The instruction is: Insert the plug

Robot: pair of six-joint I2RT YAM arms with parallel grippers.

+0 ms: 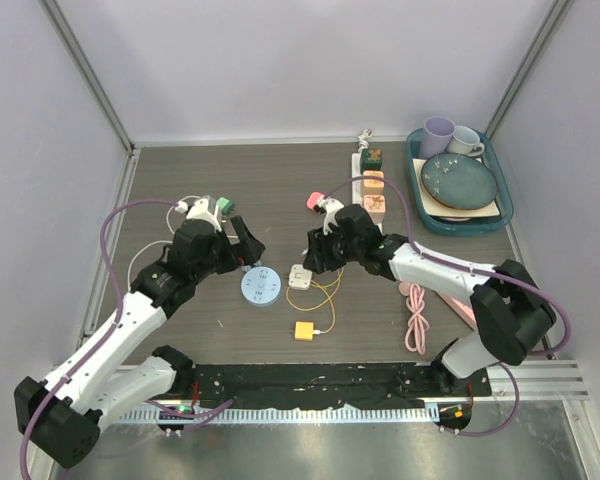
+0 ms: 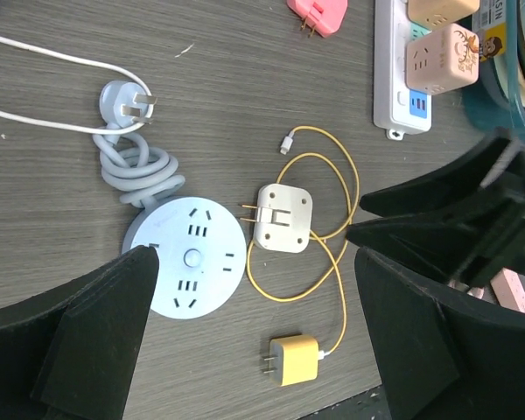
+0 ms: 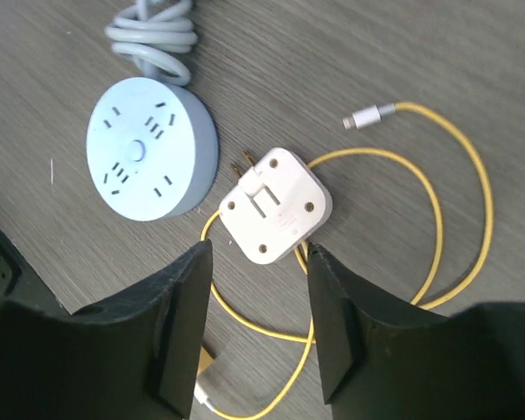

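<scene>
A white square plug (image 1: 300, 277) lies flat on the table, two metal prongs pointing toward the round pale-blue socket block (image 1: 261, 286) beside it. In the right wrist view, the plug (image 3: 280, 206) rests partly over a yellow cable, its prongs just short of the socket block (image 3: 140, 149). My right gripper has its fingers apart at the plug's near side, nothing gripped between them. Over the socket block, my left gripper is wide open and empty. The socket's slotted top (image 2: 191, 254) faces up, with every visible slot empty.
The yellow cable (image 2: 357, 175) loops right of the plug to a yellow charger (image 2: 296, 359). A coiled grey cord (image 2: 140, 171) lies behind the socket. A pink plug (image 1: 315, 201), a power strip (image 1: 357, 180) and a teal basket (image 1: 415, 180) sit farther back.
</scene>
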